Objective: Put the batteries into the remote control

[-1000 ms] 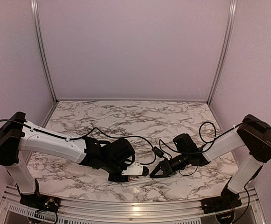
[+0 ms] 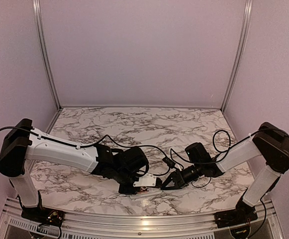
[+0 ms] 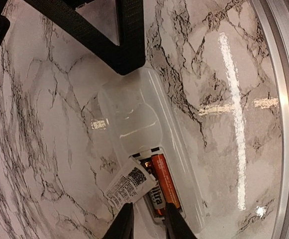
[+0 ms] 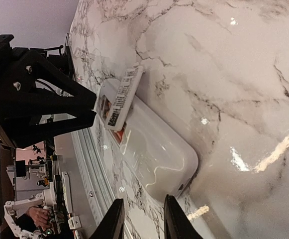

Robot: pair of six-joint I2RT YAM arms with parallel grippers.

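The clear plastic remote [image 3: 129, 119] lies on the marble table, its compartment holding an orange battery [image 3: 164, 177] and a darker battery [image 3: 157, 198]. A white labelled flap [image 3: 127, 184] tilts out beside them. My left gripper is at the compartment's lower end; whether it grips a battery is unclear. My right gripper is partly open at the remote's other end, with nothing visible between its fingers.
The metal front rail [image 3: 283, 119] runs close beside the remote. The back of the marble table [image 2: 139, 119] is clear. Both arms crowd the front middle.
The left arm has shifted slightly right over the remote. The right arm shows almost no movement.
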